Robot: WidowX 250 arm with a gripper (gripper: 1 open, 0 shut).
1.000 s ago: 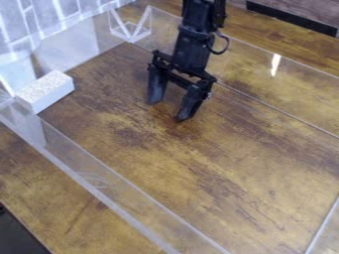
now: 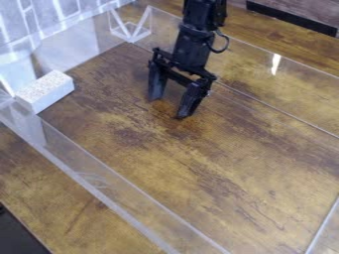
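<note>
My black gripper [image 2: 172, 99] hangs from the arm at the upper middle of the camera view, low over the brown wooden surface [image 2: 199, 179]. Its two fingers are spread apart, open, and nothing shows between them. Their tips are at or very close to the wood; I cannot tell if they touch it.
A white speckled block [image 2: 46, 91] lies at the left edge. Clear plastic walls [image 2: 106, 184] border the work area. The wood to the right of and below the gripper is clear. A white curtain-like sheet hangs at the upper left.
The gripper has shifted very slightly; its fingers remain spread. The block has not moved.
</note>
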